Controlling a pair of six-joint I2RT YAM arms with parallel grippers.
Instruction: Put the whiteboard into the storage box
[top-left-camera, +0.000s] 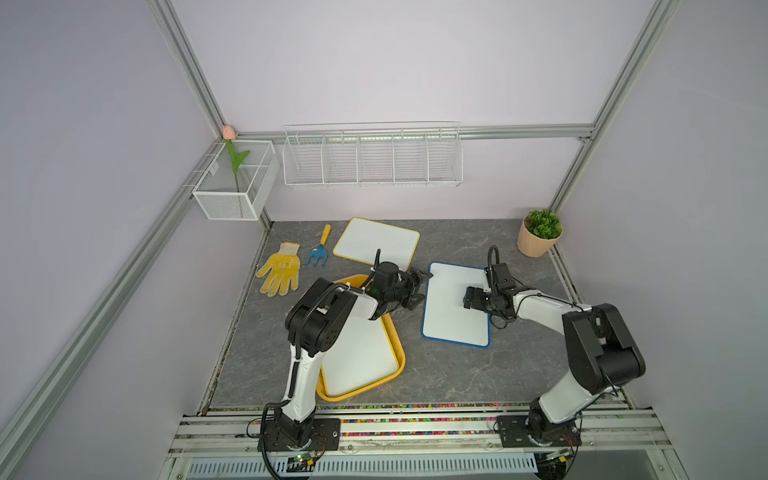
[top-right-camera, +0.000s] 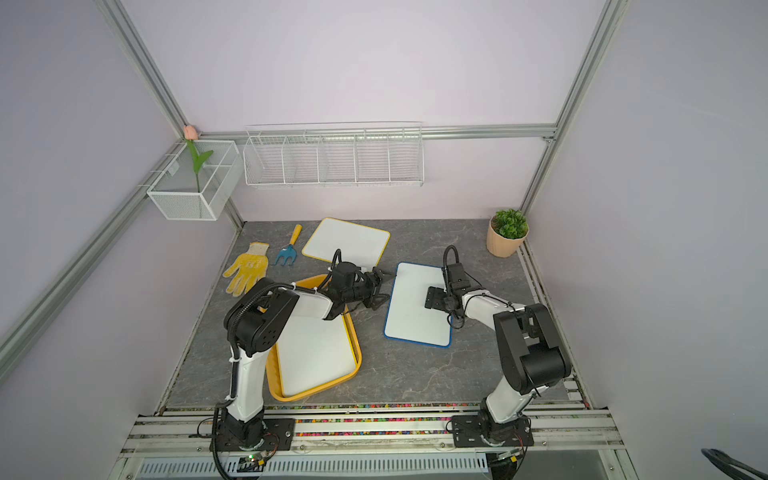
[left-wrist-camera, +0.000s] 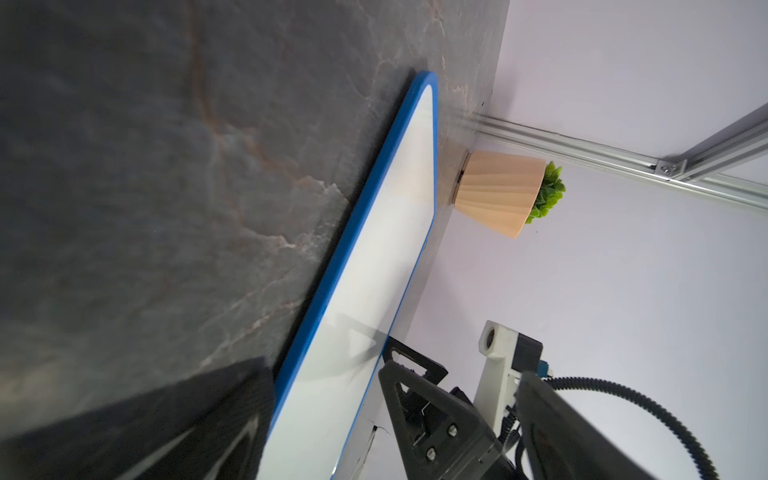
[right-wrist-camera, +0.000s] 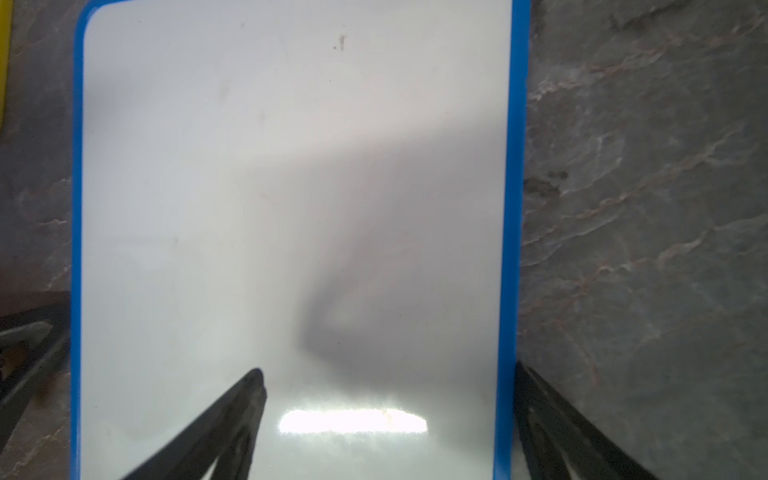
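A white whiteboard with a blue rim lies flat on the grey table, between my two arms. By its left edge stands my left gripper, fingers apart; in the left wrist view the blue rim runs up between the open fingers. Over the board's right side hangs my right gripper, also open. One of its fingers is at the right-hand blue rim, the other above the white face. The yellow storage box sits at the left under my left arm, with a white board inside.
Behind the box lies a yellow-rimmed whiteboard. Far left are a yellow glove and a blue fork; a potted plant stands back right. The table's front middle is clear.
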